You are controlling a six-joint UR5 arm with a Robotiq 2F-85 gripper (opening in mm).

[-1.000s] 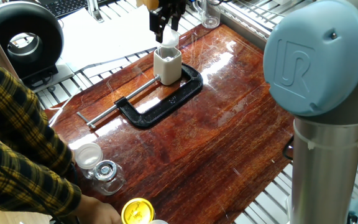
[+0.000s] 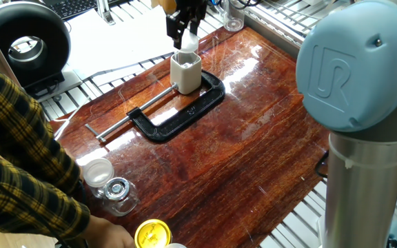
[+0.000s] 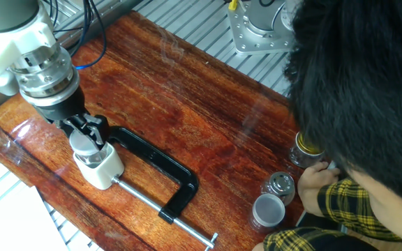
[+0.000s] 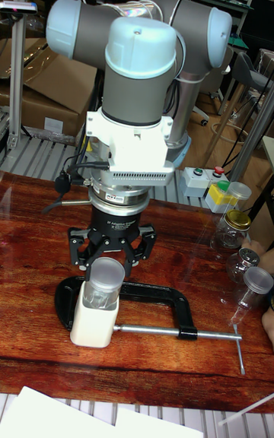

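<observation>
A clear jar with a frosted lid stands upright in the top of a white block-shaped holder. A black C-clamp lies on the wooden table, its steel screw reaching the holder's side. Right at the jar's lid is my gripper, pointing down with its fingers close to the lid. In the third exterior view the lid hides the fingertips, so their grip on the jar cannot be made out.
Beside a person's hand at the table edge stand more jars: one with a frosted lid, one with a silver lid and one with a yellow lid. The table's middle is clear.
The blue-capped arm joint has shifted slightly to the right in the first exterior view. The gripper, jar, holder and clamp look unmoved.
</observation>
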